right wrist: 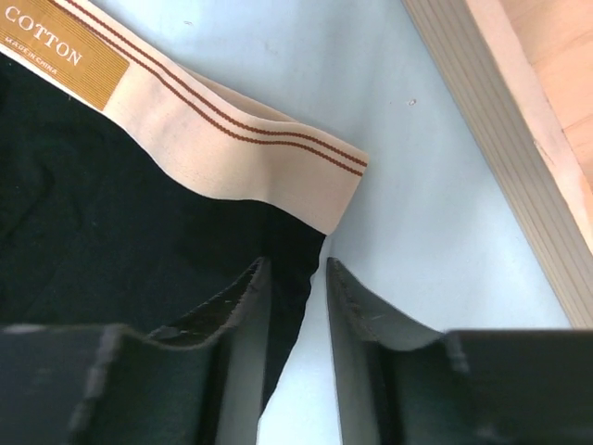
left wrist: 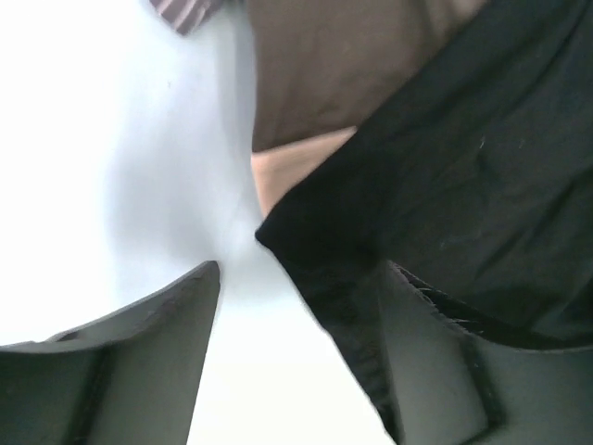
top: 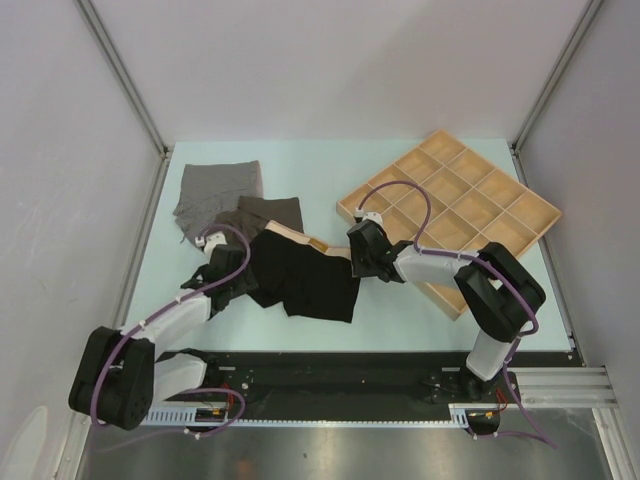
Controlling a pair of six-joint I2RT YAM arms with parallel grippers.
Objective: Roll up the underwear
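Note:
The black underwear [top: 312, 280] lies spread flat on the table, its beige waistband [right wrist: 250, 153] running along the far edge. At its left edge hovers my left gripper [top: 254, 284], fingers apart, with one finger over the black cloth and the other over bare table in the left wrist view. My right gripper [top: 356, 274] is at the right side of the underwear, just below the waistband's end. In the right wrist view its fingers stand a little apart across the cloth's right edge. Whether either fingertip touches the fabric cannot be told.
An empty wooden grid box [top: 450, 200] stands tilted at the right, close to my right arm. Grey cloth [top: 215, 190] and brown cloth [top: 282, 213] lie at the back left, the brown one reaching under the underwear. Bare table lies in front.

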